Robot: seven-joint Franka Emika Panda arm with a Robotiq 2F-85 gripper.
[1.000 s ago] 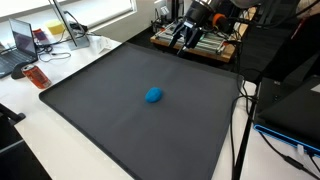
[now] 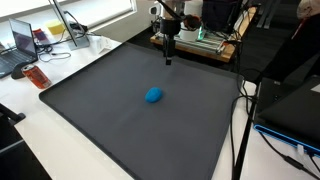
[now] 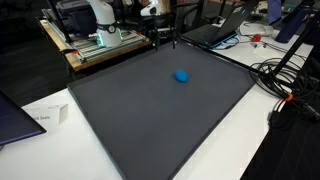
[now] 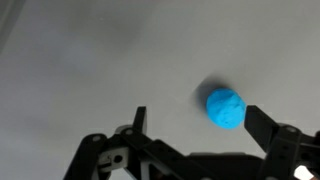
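A small round blue object [image 2: 153, 95] lies alone on the dark grey mat [image 2: 110, 130]. In exterior view 2 the same blue object [image 3: 181, 75] rests toward the far part of the mat. My gripper [image 2: 168, 58] hangs at the mat's back edge, well apart from the blue object. Seen from the wrist, the gripper is open, its two fingers wide apart, with the blue object [image 4: 226, 108] beyond them and nearer the right finger. Nothing is held between the fingers.
An orange-red can [image 2: 37, 77] and a laptop [image 2: 25, 40] stand left of the mat. A white container [image 2: 97, 44] is behind it. Black cables [image 2: 238, 110] run along the right edge. Most of the mat is bare.
My arm has swung leftward along the back edge in exterior view 1, and the gripper has come a little lower. The blue object has stayed put.
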